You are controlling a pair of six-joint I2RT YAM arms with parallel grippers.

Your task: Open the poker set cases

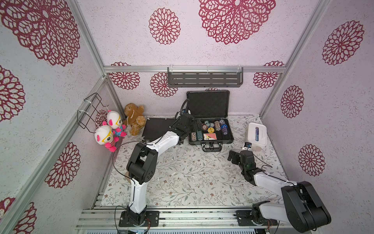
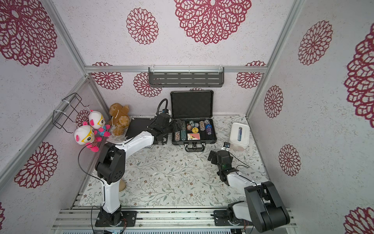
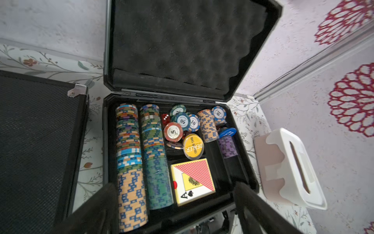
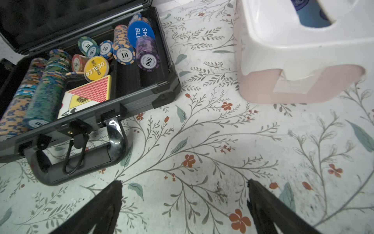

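Note:
One poker case [image 1: 208, 104] stands open at the back middle, its lid upright and its tray full of chips, cards and a dealer button. To its left lies a second black case [image 1: 155, 128], lid down, partly covered by my left arm in the top left view. My left gripper is open over the near left part of the open case, nothing between its fingers. Open and empty, my right gripper hovers over bare cloth, right of and in front of the open case's handle [image 4: 89, 159].
A white-lidded box [image 1: 257, 134] stands right of the open case. A brown teddy [image 1: 134, 117] sits at the back left, near two pink-and-white plush toys [image 1: 105, 134]. A grey shelf [image 1: 205, 80] hangs on the back wall. The front middle of the table is clear.

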